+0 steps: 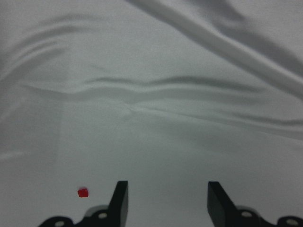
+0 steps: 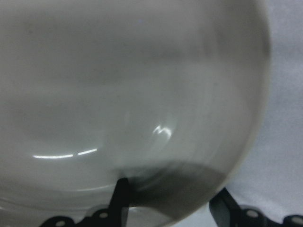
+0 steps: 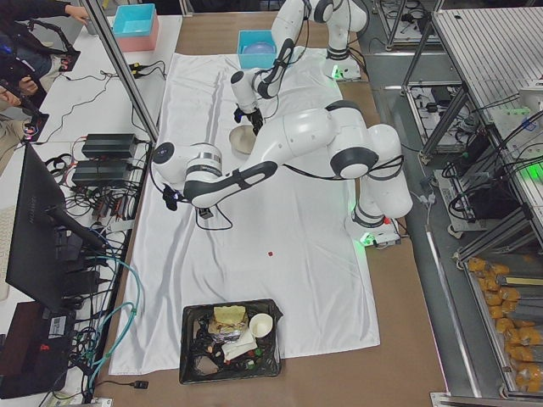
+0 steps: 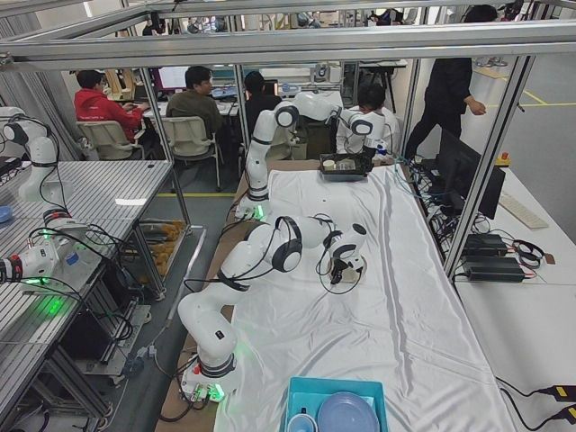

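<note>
My left gripper is open above bare white cloth, with a small red piece (image 1: pixel 83 193) lying left of its fingers; in the camera left view it reaches over the cloth's left half. My right gripper is at the rim of a pale bowl (image 2: pixel 132 85), one finger inside and the other just outside, the wall between them; whether it grips the wall I cannot tell. In the camera left view the bowl (image 3: pixel 242 142) sits on the cloth at the far side, partly under that gripper.
A black tray (image 3: pixel 187 365) with food items and a white cup stands at the near end. A blue bin (image 4: pixel 378 405) with a blue plate is at the other end. The cloth (image 3: pixel 305 288) between is mostly clear. A monitor (image 3: pixel 38 246) and cables line the left edge.
</note>
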